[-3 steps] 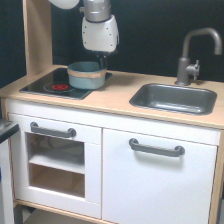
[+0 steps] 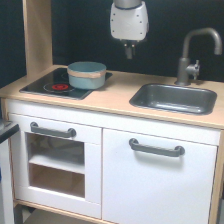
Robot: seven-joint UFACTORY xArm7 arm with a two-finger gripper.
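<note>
A toy kitchen fills the view. A teal pot (image 2: 86,78) sits on the black stovetop (image 2: 45,87) at the left of the wooden counter. The white gripper (image 2: 129,46) hangs high at the top centre, above the back of the counter and apart from the pot. Its fingers are small and dark against the background, so their opening is unclear.
A sink (image 2: 172,99) with a grey faucet (image 2: 186,70) is at the right. Below are white cabinet doors with grey handles (image 2: 156,147). The counter between pot and sink is clear. A pale panel stands at the lower left edge.
The gripper has moved right and up, away from above the pot. The pot looks about where it was.
</note>
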